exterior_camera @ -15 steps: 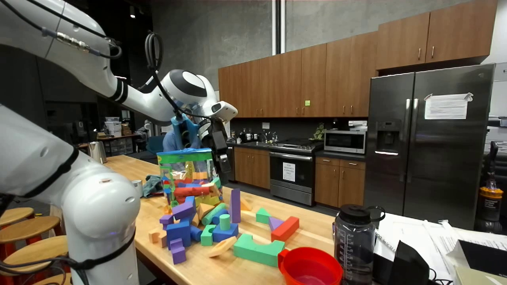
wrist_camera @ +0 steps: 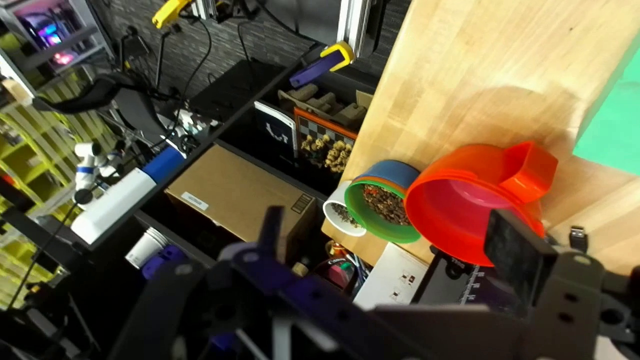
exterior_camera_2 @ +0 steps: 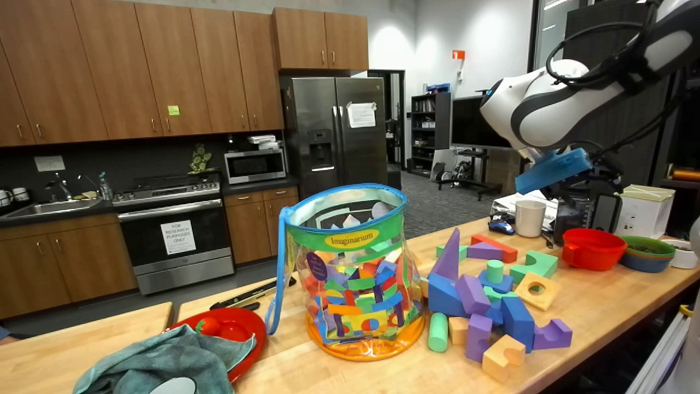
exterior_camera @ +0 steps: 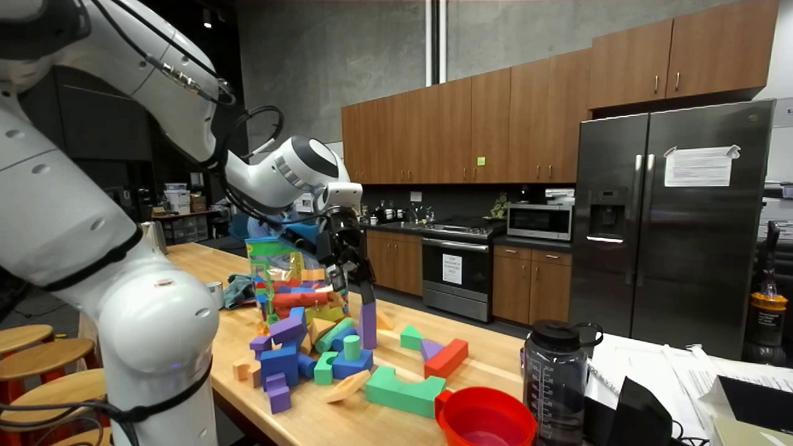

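My gripper is open in the wrist view, its dark fingers (wrist_camera: 520, 258) wide apart with nothing held between them. In exterior view 1 the gripper (exterior_camera: 352, 285) hangs above the block pile, one fingertip overlapping the top of an upright purple block (exterior_camera: 368, 326); contact cannot be judged. Exterior view 2 shows that purple wedge (exterior_camera_2: 447, 256) standing among blue, purple, green and wooden blocks. A clear bag (exterior_camera_2: 367, 289) with a blue rim stands beside the pile, full of blocks. A green block (wrist_camera: 615, 129) enters the wrist view's right edge.
A red cup (exterior_camera: 487, 416) and dark bottle (exterior_camera: 554, 379) stand at the table's near end. Beside the cup are a green bowl (wrist_camera: 354, 207) and a white bowl (wrist_camera: 336, 219). A red plate (exterior_camera_2: 252, 341) partly covered by a teal cloth (exterior_camera_2: 170, 361) lies beyond the bag.
My gripper has come lower and its wrist has turned, bringing the fingers down over the purple block in exterior view 1. The blocks, bag and cup have stayed put.
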